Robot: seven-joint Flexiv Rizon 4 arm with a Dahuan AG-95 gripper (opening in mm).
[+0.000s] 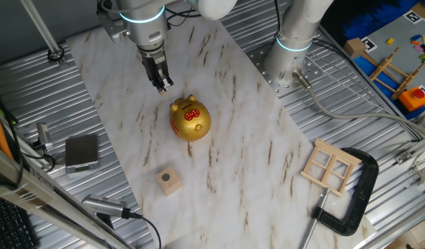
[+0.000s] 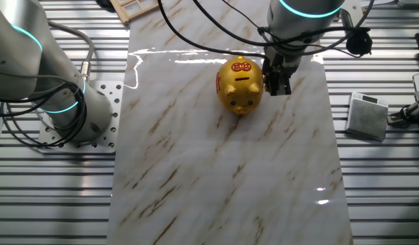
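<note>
A gold piggy bank (image 1: pixel 191 118) with red markings stands near the middle of the marble-patterned board. Its dark coin slot faces upward, and in the second exterior view the pig (image 2: pixel 239 85) shows its snout toward the lower edge. My gripper (image 1: pixel 163 88) points downward just behind and to the left of the pig, apart from it in the first exterior view. In the second exterior view the gripper (image 2: pixel 278 88) appears on the pig's right. Its dark fingers look close together; whether anything thin sits between them cannot be made out.
A wooden block (image 1: pixel 168 181) with a dark round spot lies toward the front of the board. A small wooden window frame (image 1: pixel 331 166) and a black clamp (image 1: pixel 365 190) occupy the right front edge. A metal box (image 1: pixel 82 152) sits left, off the board. Around the pig the surface is clear.
</note>
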